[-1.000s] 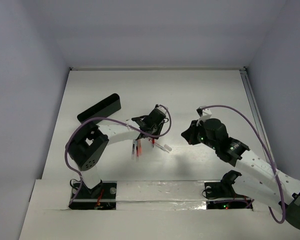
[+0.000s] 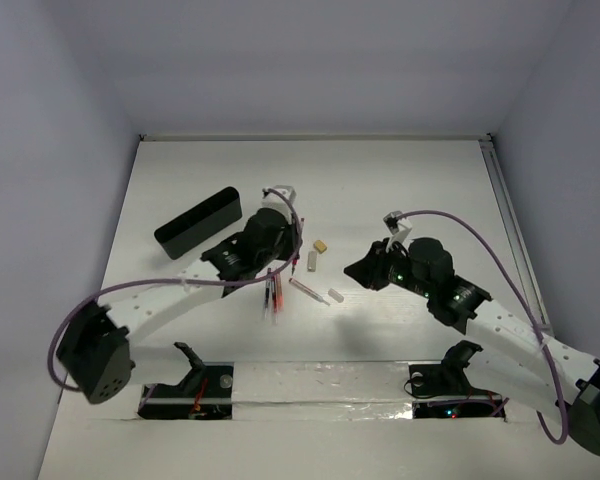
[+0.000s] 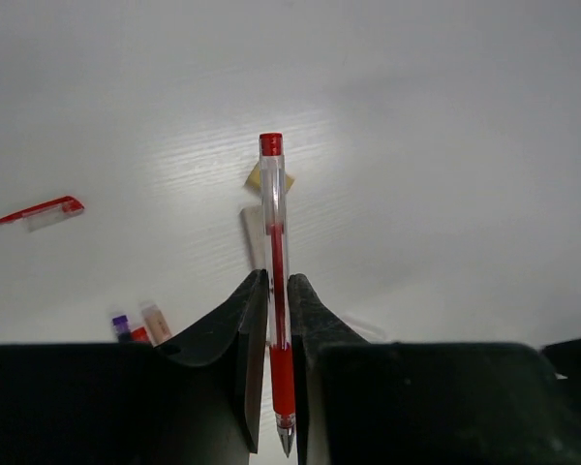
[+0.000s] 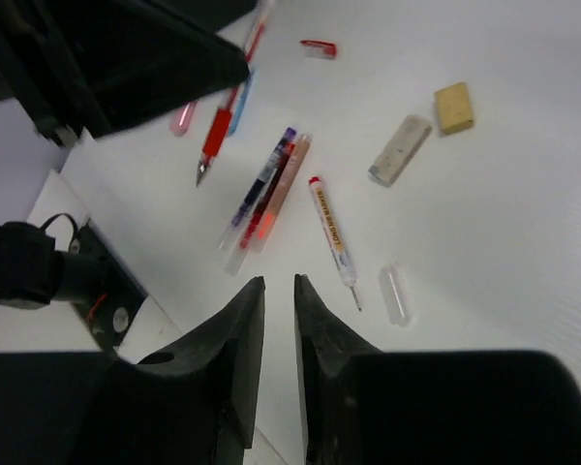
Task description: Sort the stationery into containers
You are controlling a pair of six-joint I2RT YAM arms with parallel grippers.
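Note:
A clear pen with a red cap end and red grip point(image 3: 278, 262) stands between the fingers of my left gripper, which is shut on it, tip toward me. In the top view that gripper is raised over the table, right of the black container point(image 2: 198, 223). My right gripper hangs over the right side, slightly open, with nothing between its fingers. Below it lie a long marker point(image 4: 331, 232), an eraser point(image 4: 400, 150), a yellow block point(image 4: 454, 108), a small clear piece point(image 4: 395, 294) and several pens side by side point(image 4: 267, 189).
A red pen cap point(image 3: 45, 211) lies apart from the pens in the left wrist view. The far and right parts of the white table point(image 2: 410, 180) are otherwise bare. My left arm passes close to the black container.
My left gripper has moved left and up with the pen, uncovering the eraser and the yellow block. My right gripper has shifted slightly left.

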